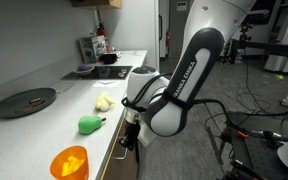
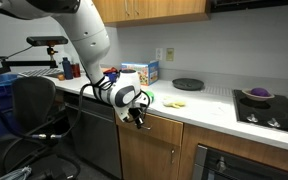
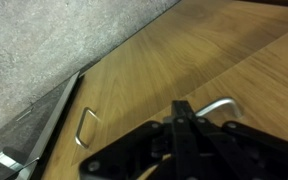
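The gripper is shut, beside the curved metal drawer handle [image 3: 221,104] on a wooden front. Its dark body hides part of that handle, and I cannot tell whether the fingers touch it. A second metal handle [image 3: 84,127] is on the neighbouring wooden panel. In exterior view 1 the gripper [image 1: 130,134] hangs just below the counter edge, close to the cabinet front. From exterior view 2, the wooden drawer front [image 2: 166,129] lies right by the gripper [image 2: 138,121].
On the counter [image 1: 52,128] are an orange bowl [image 1: 70,163] with yellow contents, a green object [image 1: 90,124], a yellow item [image 1: 104,102] and a dark round pan [image 1: 24,102]. Open floor [image 1: 189,155] lies in front of the cabinets.
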